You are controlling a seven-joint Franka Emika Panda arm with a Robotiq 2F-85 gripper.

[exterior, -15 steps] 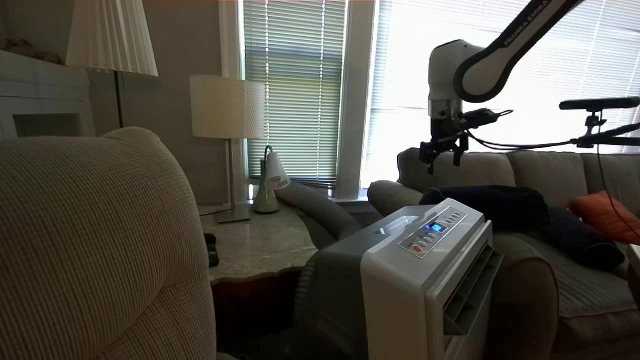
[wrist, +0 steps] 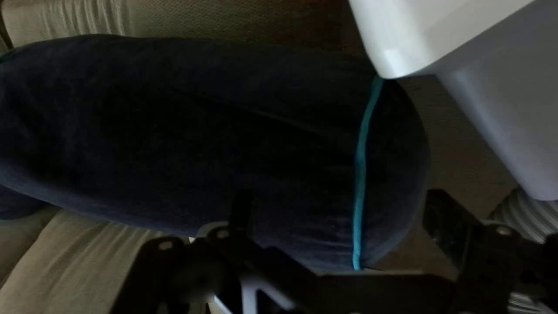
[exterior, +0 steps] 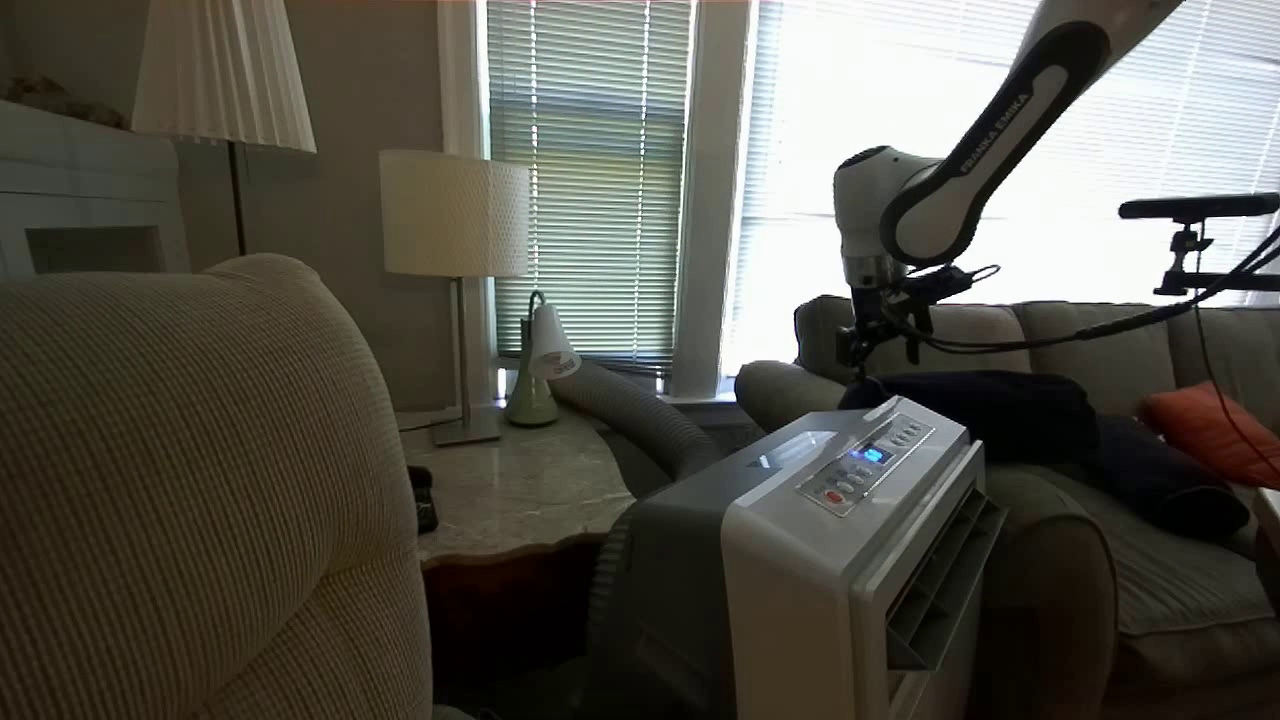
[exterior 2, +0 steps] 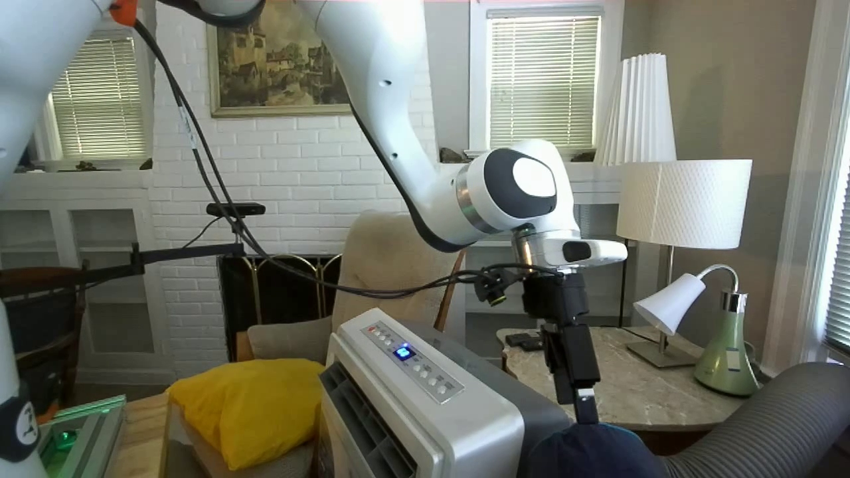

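Observation:
A dark navy pillow (wrist: pixel 209 131) with teal piping (wrist: pixel 361 167) fills much of the wrist view. In exterior view 1 the same pillow (exterior: pixel 1014 414) lies on the arm end of the couch, partly behind the white portable air conditioner (exterior: pixel 792 540). My gripper is open, its two fingers spread to either side of the pillow's piped end. From the side, the gripper (exterior: pixel 885 358) hangs pointing down at that end of the pillow. Exterior view 2 has a fingertip (exterior 2: pixel 586 407) right at the pillow's top (exterior 2: pixel 594 454); whether they touch is unclear.
The air conditioner's corner (wrist: pixel 392 57) sits close beside the pillow's end. A grey hose (exterior: pixel 648 420) runs behind it. Lamps stand on a marble table (exterior: pixel 528 480). An orange pillow (exterior: pixel 1218 426) and another dark pillow (exterior: pixel 1170 480) rest farther along the couch (exterior: pixel 1182 576).
In exterior view 1 my gripper has come down toward the pillow and shifted a little left. The pillow and air conditioner look unmoved.

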